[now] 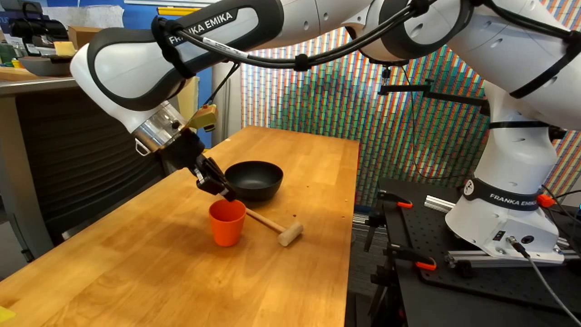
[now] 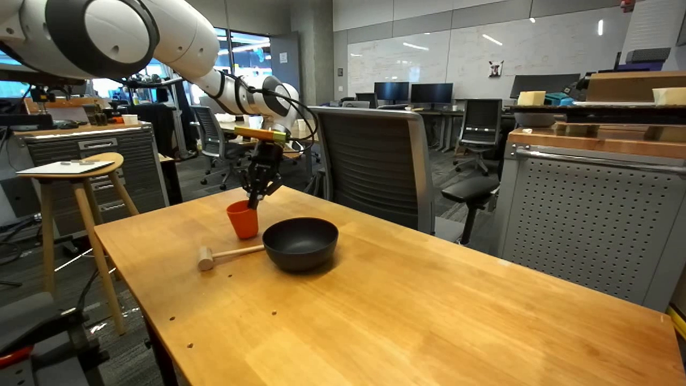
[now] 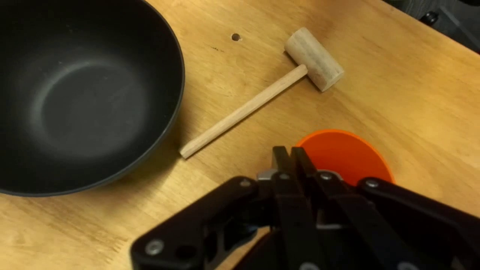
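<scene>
An orange cup (image 1: 227, 223) stands near the middle of the table, its mouth up and leaning slightly in exterior view 2. My gripper is shut on the cup's rim, with the orange opening just right of the fingertips in the wrist view. The wall between the fingers is mostly hidden. The cup's base touches the table. Close by lies a wooden mallet (image 3: 245, 110), its handle pointing toward a black bowl (image 2: 300, 243). The bowl is empty and upright.
Wide stretches of the wooden table (image 2: 411, 315) are bare on the bowl's far side from the cup. An office chair (image 2: 379, 167) stands close against one long edge. The robot's base (image 1: 495, 218) is beyond the opposite edge.
</scene>
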